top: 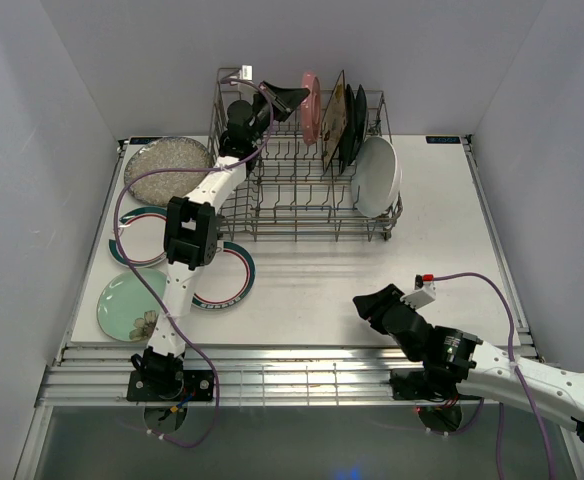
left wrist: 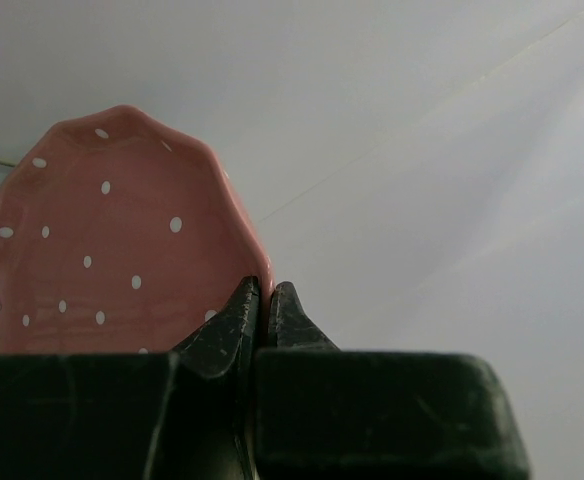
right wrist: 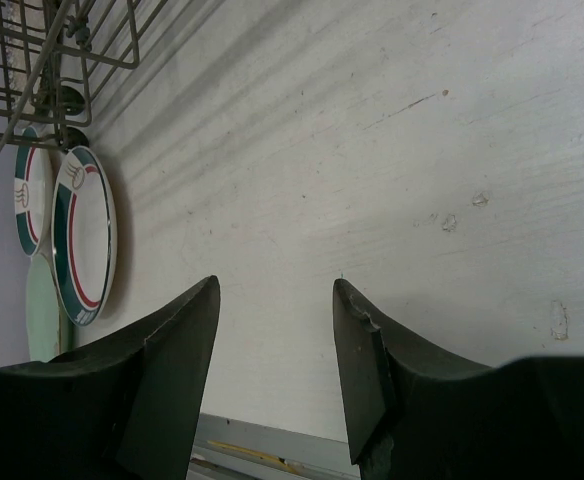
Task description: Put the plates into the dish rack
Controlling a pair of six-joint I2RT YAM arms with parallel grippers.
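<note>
My left gripper (top: 300,95) is shut on the rim of a pink spotted plate (left wrist: 102,250), which stands upright in the dish rack (top: 290,228) at the back. Right of it in the rack stand a patterned plate (top: 330,130), dark plates (top: 357,125) and a white plate (top: 377,178). Loose on the worktop lie a speckled plate (top: 167,160), two teal-and-red rimmed plates (top: 227,270) (right wrist: 34,190) and a green plate (top: 122,300). My right gripper hangs open and empty over the front right of the worktop.
The worktop (top: 442,220) is clear right of the rack and in front of it. Grey walls enclose the back and both sides. A metal rail runs along the front edge.
</note>
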